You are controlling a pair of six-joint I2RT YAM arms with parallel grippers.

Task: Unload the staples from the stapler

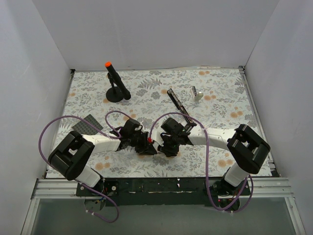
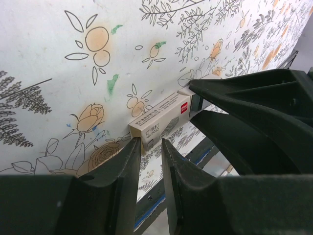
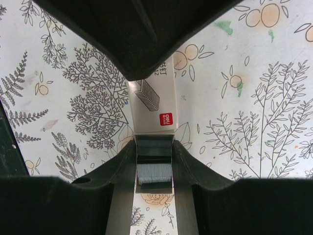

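Note:
A small white staple box with a red deli label lies on the floral table, its inner tray (image 3: pixel 154 174) showing metal staples in the right wrist view. In that view my right gripper is shut on the tray. My left gripper is at the box's near end in the left wrist view; whether its fingers grip it I cannot tell. In the top view both grippers meet over the box, the left (image 1: pixel 149 151) and the right (image 1: pixel 166 151).
Behind the arms lie a long dark stapler part (image 1: pixel 178 104), a small pale object (image 1: pixel 196 95), a black stand with an orange-topped bar (image 1: pixel 117 85) and a grey mesh pad (image 1: pixel 88 125). The back table is otherwise fairly clear.

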